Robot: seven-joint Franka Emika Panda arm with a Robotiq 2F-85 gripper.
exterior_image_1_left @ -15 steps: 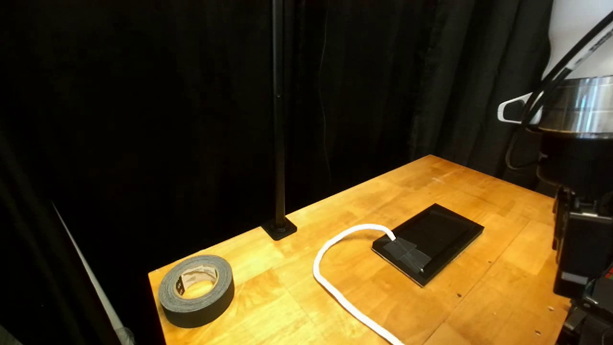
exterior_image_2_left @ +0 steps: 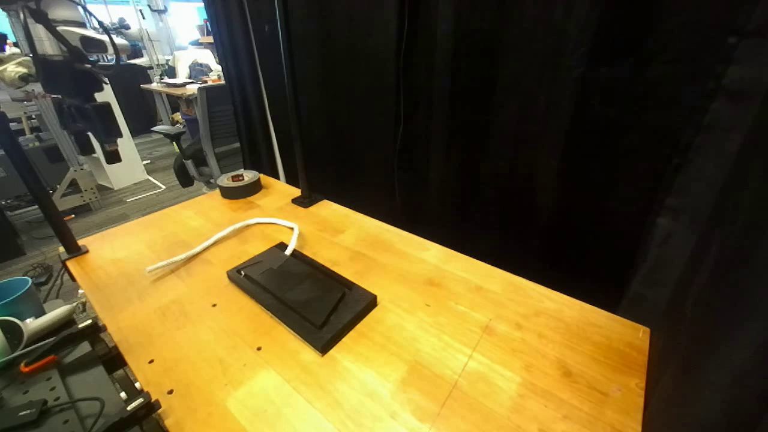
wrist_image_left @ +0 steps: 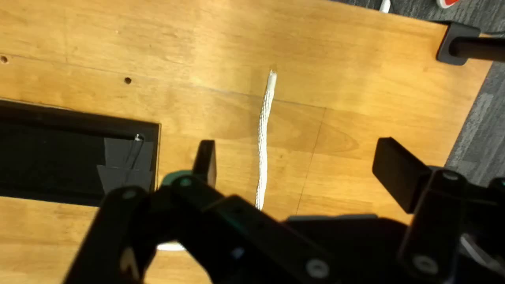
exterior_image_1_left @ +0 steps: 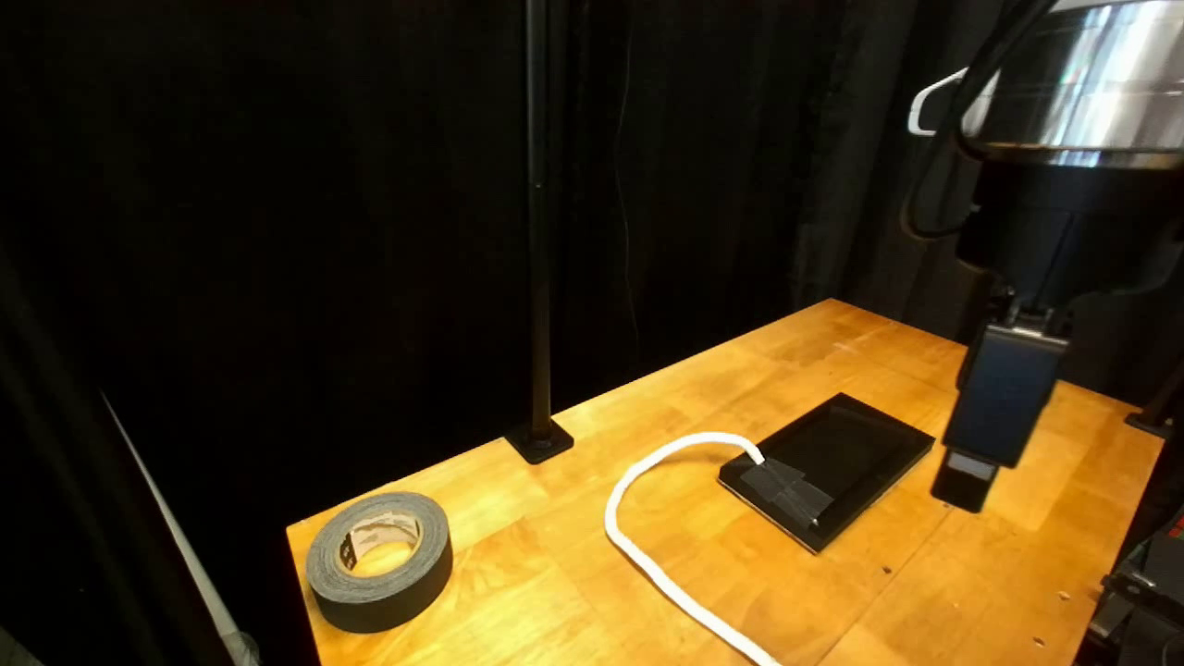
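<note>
A white rope [exterior_image_1_left: 657, 572] lies in a curve on the wooden table, one end at a flat black panel [exterior_image_1_left: 845, 455]. Dark tape [wrist_image_left: 126, 163] covers the panel's corner by that end. In the wrist view the rope's free stretch [wrist_image_left: 263, 137] runs between the two spread fingers, below them on the wood. My gripper is open above the table, holding nothing; its own body hides part of the rope's bend. From the second exterior view, the gripper [exterior_image_2_left: 101, 137] hangs high at the left, clear of the rope.
A roll of dark tape [exterior_image_1_left: 379, 561] sits at a table corner. Black posts stand on the table's edges, one with its base [exterior_image_1_left: 540, 442] at the back and another [wrist_image_left: 457, 45] at a corner. Bare wood [exterior_image_2_left: 461, 317] stretches beyond the panel.
In the first exterior view, my gripper has moved left and upward from the right edge. The rope, panel and tape roll lie where they were.
</note>
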